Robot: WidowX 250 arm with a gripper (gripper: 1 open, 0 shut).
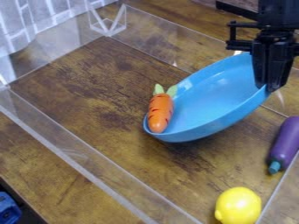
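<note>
A blue oval dish [211, 105] is tilted, its right end raised under the black gripper [267, 70] at the top right. A toy carrot [160, 112] with a green top lies in the dish's low left end. The gripper's fingers meet the raised rim; whether they are shut on it is hard to see, though the fingers look closed.
A purple eggplant [284, 144] lies right of the dish and a yellow lemon [239, 205] sits at the bottom. Clear plastic walls [70, 153] border the wooden surface, whose left part is bare. A blue object [7, 208] is at the lower-left edge.
</note>
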